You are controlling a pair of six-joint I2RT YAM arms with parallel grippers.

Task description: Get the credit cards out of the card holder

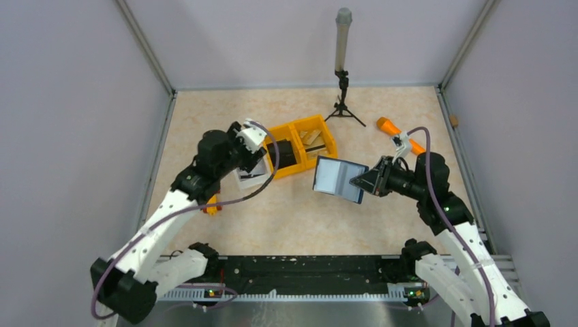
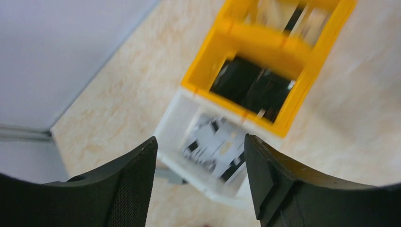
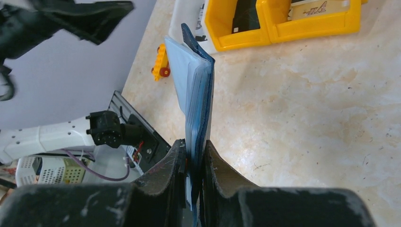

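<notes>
The open card holder (image 1: 339, 180), dark blue outside with pale clear sleeves, hangs over the middle of the table. My right gripper is shut on its lower end; in the right wrist view it stands upright, seen edge-on with its sleeves (image 3: 190, 85) close together. No separate card can be made out inside them. Well to the left, my left gripper is open, with nothing between its fingertips. Below it in the left wrist view is a white tray (image 2: 166, 124) holding a blurred pale, card-like piece (image 2: 203, 137) with dark marks.
Against the tray stands a yellow bin (image 1: 293, 125) with dark items in one compartment and tan pieces in the other. A tripod (image 1: 342, 102), an orange microphone-like object (image 1: 388, 125) and a yellow toy car (image 3: 161, 62) surround the clear front middle.
</notes>
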